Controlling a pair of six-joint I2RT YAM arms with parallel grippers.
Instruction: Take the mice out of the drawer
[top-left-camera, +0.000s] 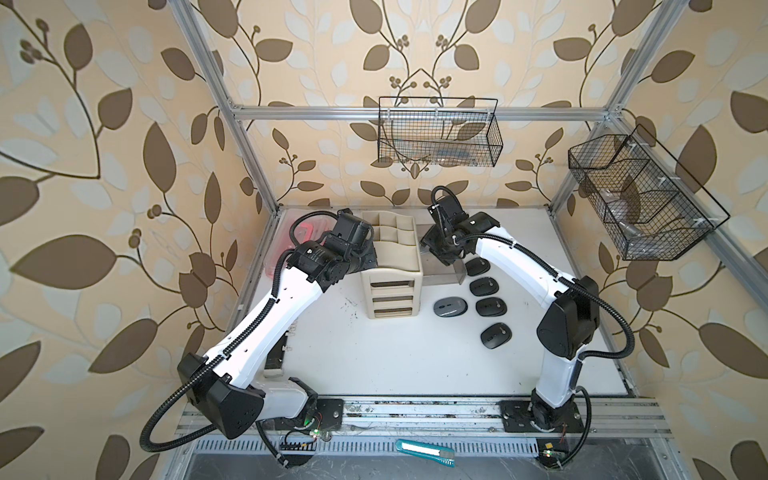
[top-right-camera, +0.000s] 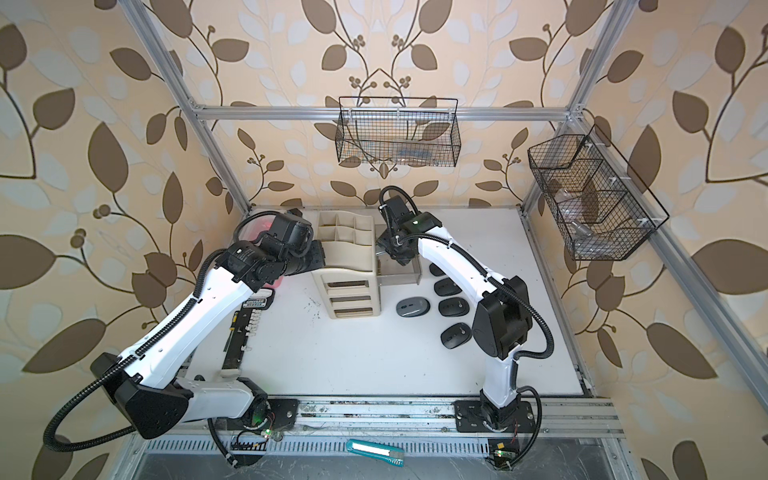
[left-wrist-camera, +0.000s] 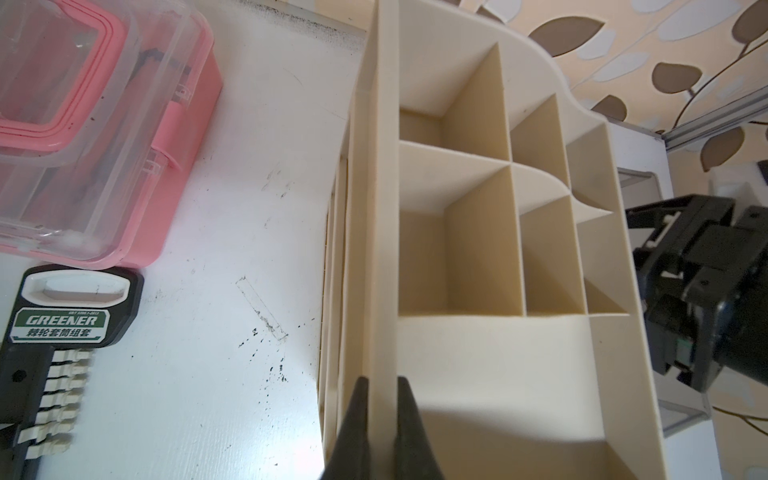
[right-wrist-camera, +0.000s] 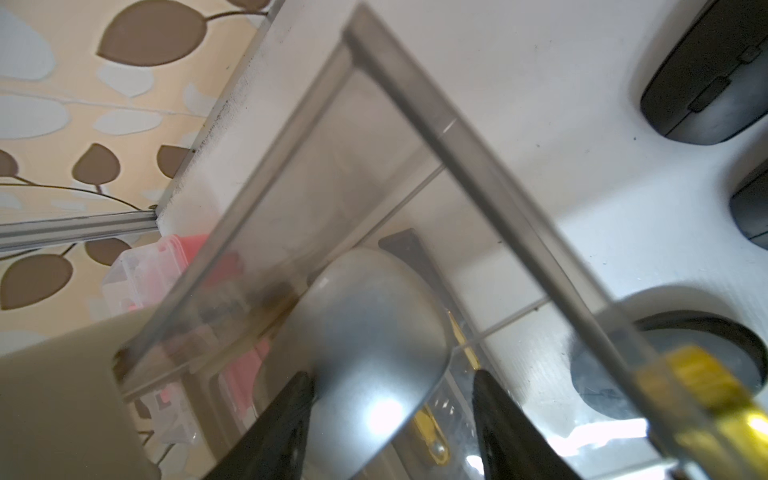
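A cream organizer (top-left-camera: 392, 257) stands mid-table with a clear drawer (top-right-camera: 397, 272) pulled out to its right. In the right wrist view a silver mouse (right-wrist-camera: 352, 336) lies inside the drawer, and the fingertips of my right gripper, part open, are on either side of its near part; whether they touch it I cannot tell. My left gripper is shut at the organizer's thin left wall, which stands between its fingers. Several mice, among them a grey mouse (top-left-camera: 450, 306) and a black mouse (top-left-camera: 495, 335), lie on the table to the right.
A pink box (left-wrist-camera: 160, 200) and a socket-set case (left-wrist-camera: 76, 320) lie at left. Two wire baskets hang on the back wall (top-left-camera: 440, 136) and right wall (top-left-camera: 640, 192). The table's front middle is clear.
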